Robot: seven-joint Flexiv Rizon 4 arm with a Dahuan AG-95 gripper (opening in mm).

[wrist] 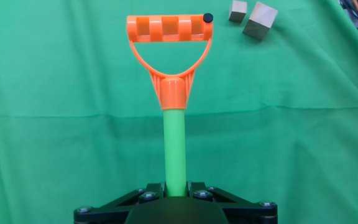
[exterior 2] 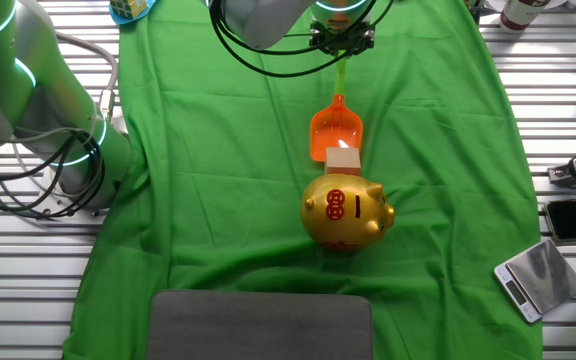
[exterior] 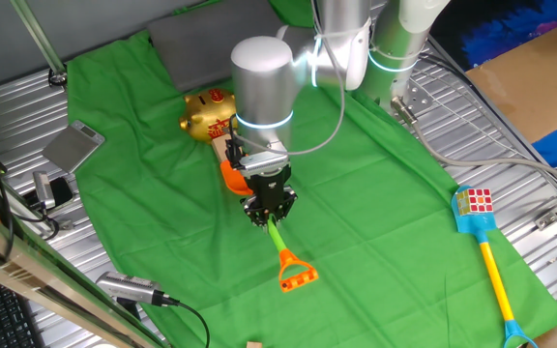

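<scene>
A toy shovel lies on the green cloth, with an orange scoop (exterior 2: pixel 336 130), a green shaft (wrist: pixel 174 146) and an orange D-shaped handle (exterior: pixel 299 277). My gripper is shut on the green shaft, one finger at each side of it. From the wrist, the handle points straight ahead. In exterior view 1 the arm partly covers the scoop. A wooden block (exterior 2: pixel 343 161) sits at the scoop's front edge, between it and the golden piggy bank (exterior 2: pixel 346 212). Whether the block rests on the scoop's lip, I cannot tell.
Two more small blocks, a larger one (wrist: pixel 260 21) and a smaller one (wrist: pixel 237 10), lie beyond the handle. At the right, a blue-and-yellow shovel (exterior: pixel 492 275) carries a puzzle cube (exterior: pixel 474 201). A grey pad (exterior 2: pixel 260 325) lies behind the piggy bank. Cloth left of the handle is clear.
</scene>
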